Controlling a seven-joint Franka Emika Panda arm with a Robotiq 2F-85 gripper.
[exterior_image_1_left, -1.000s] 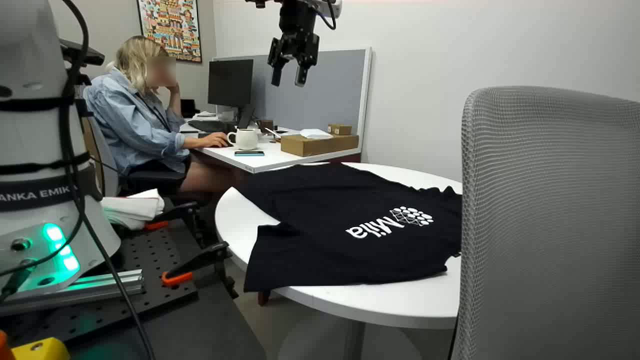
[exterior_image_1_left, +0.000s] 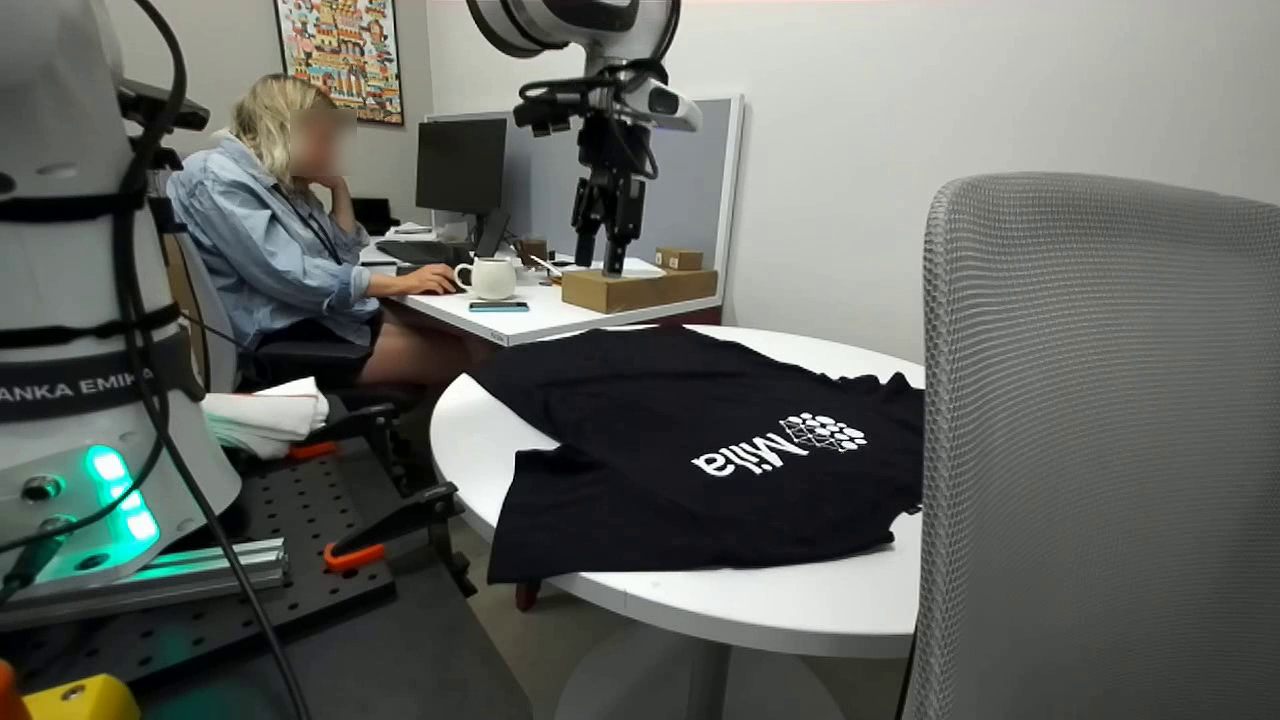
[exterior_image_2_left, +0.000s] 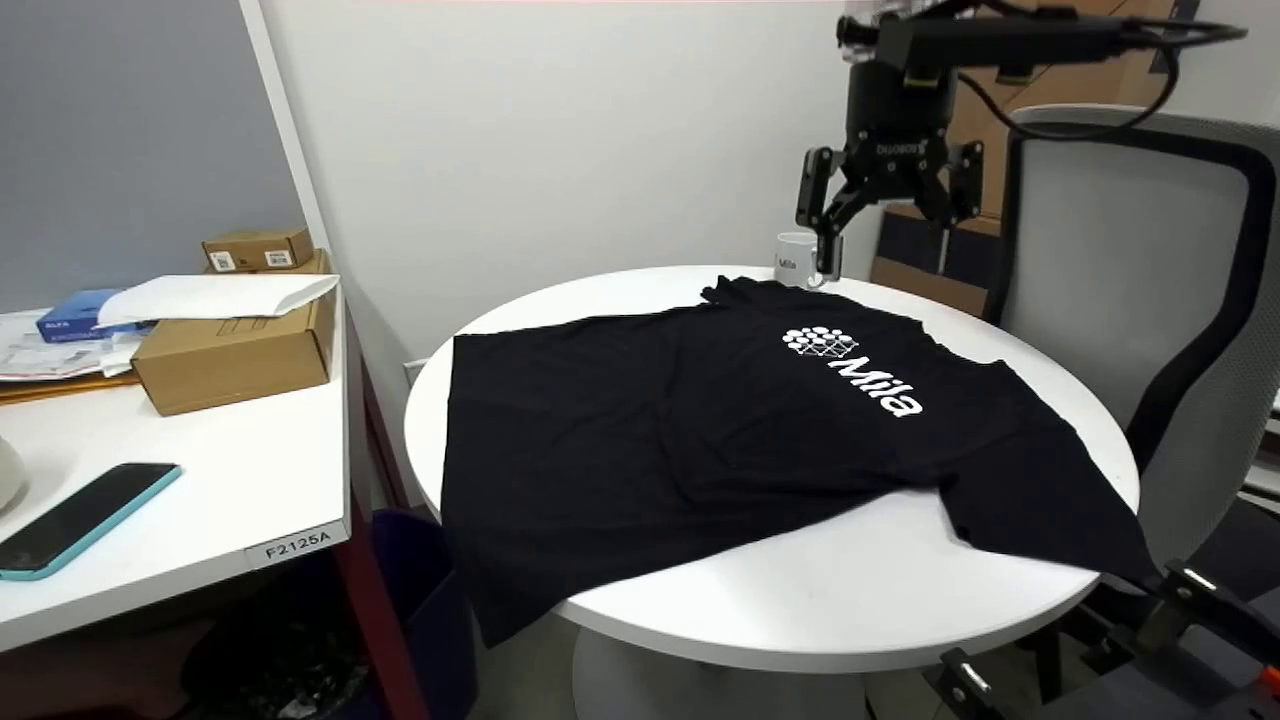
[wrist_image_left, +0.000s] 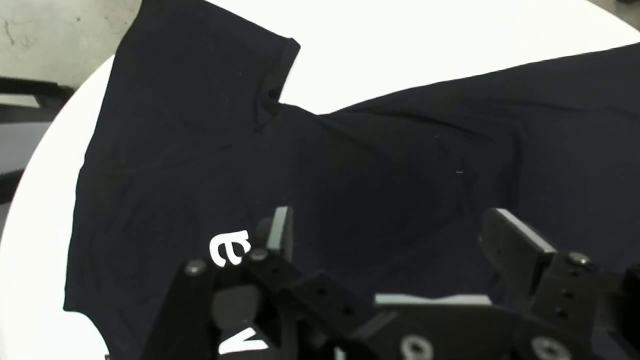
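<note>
A black T-shirt (exterior_image_1_left: 648, 408) with a white "Mila" print lies spread over the round white table (exterior_image_2_left: 768, 600). In exterior view 2 its hem end (exterior_image_2_left: 528, 480) points left and droops over the table's front edge, while a sleeve (exterior_image_2_left: 1056, 504) reaches the right edge. Above the shirt hangs my gripper (exterior_image_2_left: 888, 258), its fingers wide apart and nothing between them. From the wrist, the gripper looks down on the shirt's body (wrist_image_left: 384, 180), clear of the cloth. The arm hides part of the print there.
A white mug (exterior_image_2_left: 794, 259) stands at the table's back edge. A grey mesh chair borders the table. A desk (exterior_image_2_left: 264, 468) beside it carries a cardboard box (exterior_image_2_left: 240, 360) and a phone (exterior_image_2_left: 90, 516). A person (exterior_image_1_left: 270, 240) sits at that desk.
My gripper has come down and slightly to the right in exterior view 1, and now points more straight downward. The shirt lies as before.
</note>
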